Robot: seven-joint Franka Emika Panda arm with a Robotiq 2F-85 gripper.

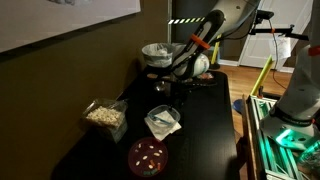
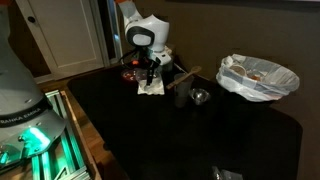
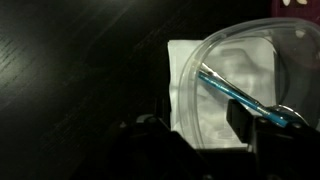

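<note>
A clear plastic container (image 3: 190, 95) rests on a white napkin (image 3: 182, 60) in the wrist view. Inside it lies a metal spoon with a blue handle (image 3: 228, 90). My gripper is open, its dark fingers apart at the lower edge, over the container's near rim; contact with it cannot be told. From exterior view 1 the container (image 1: 160, 121) shows on the dark table, with my gripper (image 1: 181, 88) just behind it. Exterior view 2 has the gripper (image 2: 151, 72) above the napkin (image 2: 151, 88).
A dark red plate (image 1: 147, 157) with small pieces on it stands near the container. A tub of pale bits (image 1: 105, 117) is at the left. Farther off are a white-lined basket (image 2: 255, 80), a dark cup (image 2: 182, 94) and a metal bowl (image 2: 200, 97). Much of the table is bare.
</note>
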